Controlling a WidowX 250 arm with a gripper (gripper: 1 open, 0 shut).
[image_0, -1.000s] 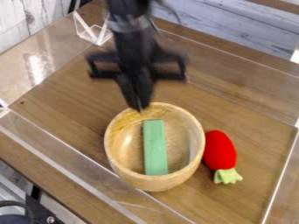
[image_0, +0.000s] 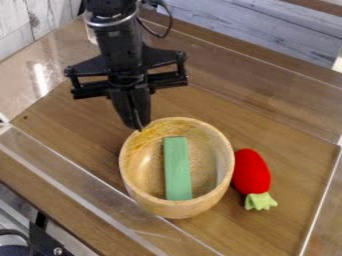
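My black gripper (image_0: 135, 118) is shut, with nothing visible between its fingers, hanging just above and behind the left rim of a light wooden bowl (image_0: 142, 181). A green block (image_0: 178, 168) lies inside the bowl. A red plush vegetable (image_0: 251, 172) with a pale green end rests on the table to the right of the bowl.
The wooden table (image_0: 267, 110) is clear behind the bowl and to its left. Clear rails or edging run along the front left and the right side. A pale plank wall (image_0: 267, 30) stands at the back.
The arm has swung toward the left. The bowl, green block and red vegetable stayed in place.
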